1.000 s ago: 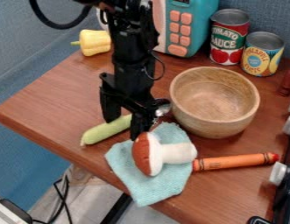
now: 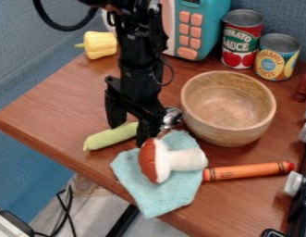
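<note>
The black gripper [image 2: 142, 130] is lowered over the table just left of a wooden bowl [image 2: 226, 106], beside a silver metal object [image 2: 171, 118]; whether its fingers hold anything is hard to tell. A pale green elongated vegetable [image 2: 109, 138] lies under and left of it. In front, a white mushroom toy with a red cap [image 2: 180, 159] rests on a light blue cloth [image 2: 158, 193]. An orange crayon [image 2: 251, 170] lies to the right of the cloth.
Two cans [image 2: 241, 42] and a teal toy microwave [image 2: 204, 17] stand at the back, with a yellow object [image 2: 98, 43] at back left. Dark equipment [image 2: 299, 204] lines the right edge. The table's left part [image 2: 56, 106] is otherwise clear.
</note>
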